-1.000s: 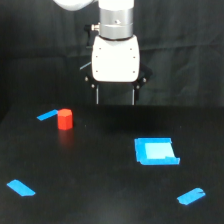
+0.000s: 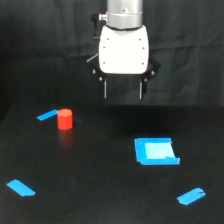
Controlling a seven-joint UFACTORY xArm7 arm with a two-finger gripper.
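Note:
My gripper (image 2: 123, 91) hangs high over the back of the dark table, its two thin fingers wide apart and nothing between them. Well below and to its left, a small red block (image 2: 65, 119) stands on the table. To the lower right of the gripper, a white square with a blue border (image 2: 142, 148) lies flat on the surface. Neither is near the fingers.
Strips of blue tape mark the table: one at the back left (image 2: 48, 115), one at the front left (image 2: 20, 188) and one at the front right (image 2: 191, 196). The middle of the black tabletop (image 2: 105, 180) is bare.
My gripper has shifted a little to the right and stays up high. The red block and the blue-bordered square have not moved.

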